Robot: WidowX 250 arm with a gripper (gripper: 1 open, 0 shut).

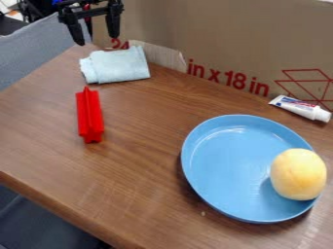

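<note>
My gripper [95, 37] hangs at the top left of the camera view, open and empty, above a folded pale cloth [113, 66] at the back of the wooden table. A long red object [90, 118] lies on the left half of the table. On the right, a blue plate [225, 163] holds a round pale yellow object [298, 174] on its right side. A toothpaste tube [301, 108] lies at the back right, near the cardboard.
A cardboard wall [228, 39] runs along the back. The wooden table [143, 156] is bare in the middle and front. Its front-left edge drops to a dark area, and a grey surface stands at the far left.
</note>
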